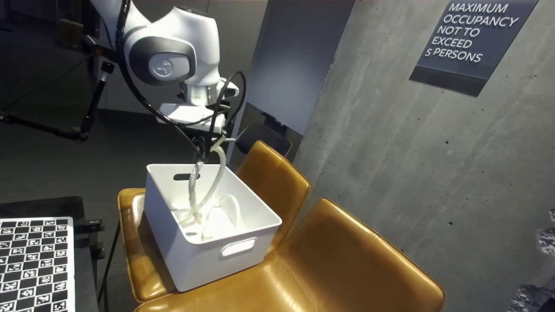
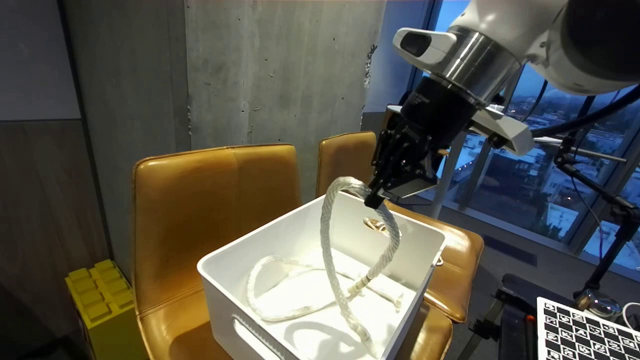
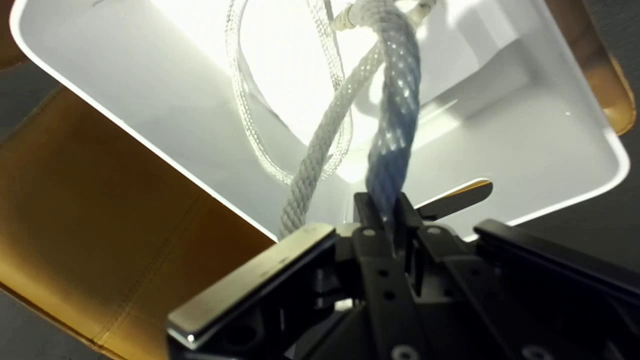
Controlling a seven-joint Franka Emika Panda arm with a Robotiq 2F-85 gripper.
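A thick pale rope [image 2: 328, 240] loops up out of a white bin [image 1: 218, 262], and my gripper [image 2: 376, 197] is shut on the upper part of that loop. In the wrist view the rope [image 3: 396, 96] runs into the closed fingertips of the gripper. Both sides of the loop hang down into the bin, their ends inside it. On the bin floor lies a second, thinner white cord [image 2: 252, 288] in a wide curve. My fingers are just above the bin's far end, close to the slot handle.
Tan leather chairs [image 1: 359, 255] carry the bin and stand beside it. A checkered board [image 1: 36, 265] is on a dark stand nearby. More rope [image 2: 375, 225] shows at the bin's rim. A yellow block [image 2: 108, 300] stands on the floor.
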